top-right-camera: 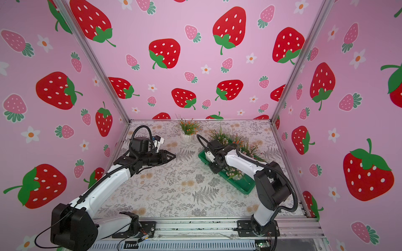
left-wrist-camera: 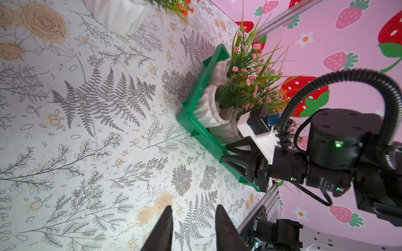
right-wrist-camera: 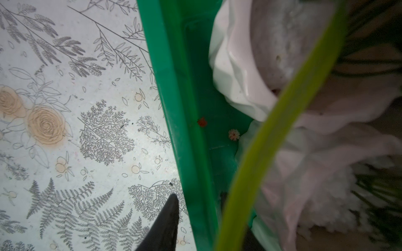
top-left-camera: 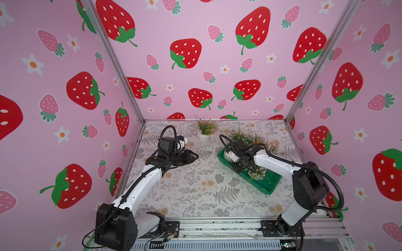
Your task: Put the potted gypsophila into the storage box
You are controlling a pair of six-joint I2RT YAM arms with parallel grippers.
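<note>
A white pot with orange-flowered grassy greenery (top-left-camera: 204, 137) stands at the back middle of the table. The green storage box (top-left-camera: 266, 186) on the right holds several white pots (left-wrist-camera: 206, 108) with pink, orange and white flowers. My left gripper hangs open over the bare table left of the box, nothing between its fingers. My right gripper is low at the box's left rim, open; in the right wrist view its fingers are near the rim, partly hidden by a blurred green leaf.
The patterned table (top-right-camera: 163, 192) is clear in the middle and front left. Printed walls and metal rails close the space at back and sides.
</note>
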